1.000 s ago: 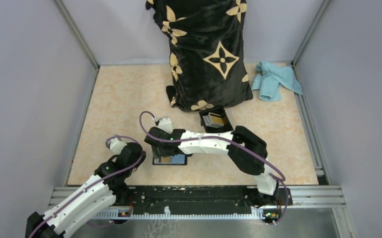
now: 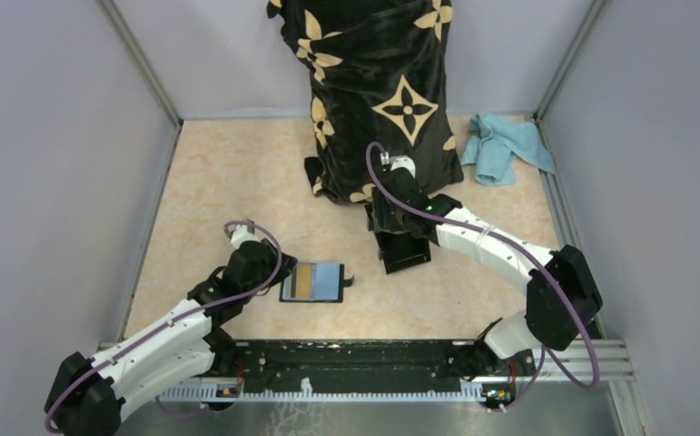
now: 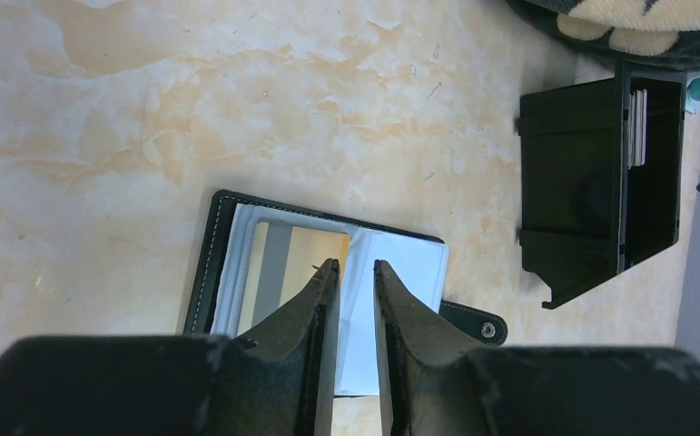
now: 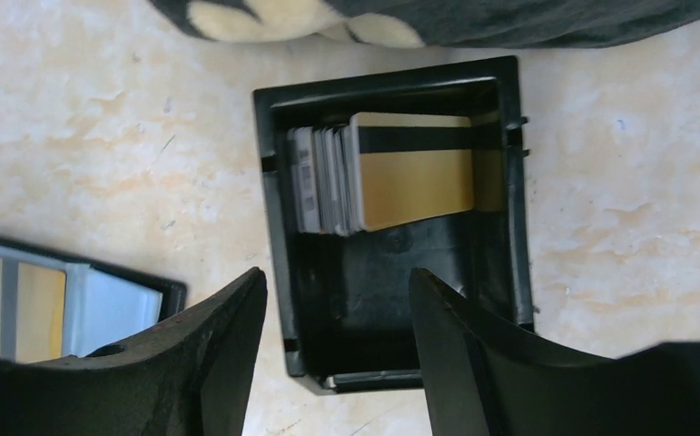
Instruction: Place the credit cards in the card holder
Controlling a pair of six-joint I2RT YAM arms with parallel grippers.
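Note:
The open card holder (image 2: 328, 282) lies flat on the table, its strap to the right. A gold card with a dark stripe (image 3: 302, 263) sits in its left side, and the right side is pale and bare. More credit cards (image 4: 419, 173) stand on edge in the black box (image 4: 273, 213), the front one gold. My left gripper is above the holder, part open, with nothing between its fingers. Over the box is my right gripper, open and empty, its fingertips short of the cards.
A dark patterned blanket (image 2: 378, 100) lies behind the box. At the back right is a blue cloth (image 2: 505, 150). The table left of the holder is clear.
My right arm has swung from over the card holder to the right and back, above the black box. The left arm has shifted a little right, towards the holder.

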